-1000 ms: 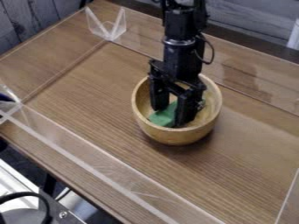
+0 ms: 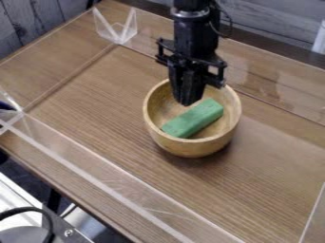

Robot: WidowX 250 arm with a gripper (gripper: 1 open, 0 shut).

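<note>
A tan round bowl (image 2: 192, 145) sits on the wooden table, holding a green oblong object (image 2: 193, 119) that lies diagonally in it. My black gripper (image 2: 187, 93) hangs over the back left part of the bowl, above and behind the green object. It is shut, and nothing shows between its fingers.
The wooden table (image 2: 102, 142) is mostly clear around the bowl. Clear plastic pieces stand at the top left corner and left edge. A black cable and hardware sit at the bottom left, beyond the table edge.
My gripper was down in the bowl over the green object, and is now higher and further back. The green object now shows clearly in the bowl.
</note>
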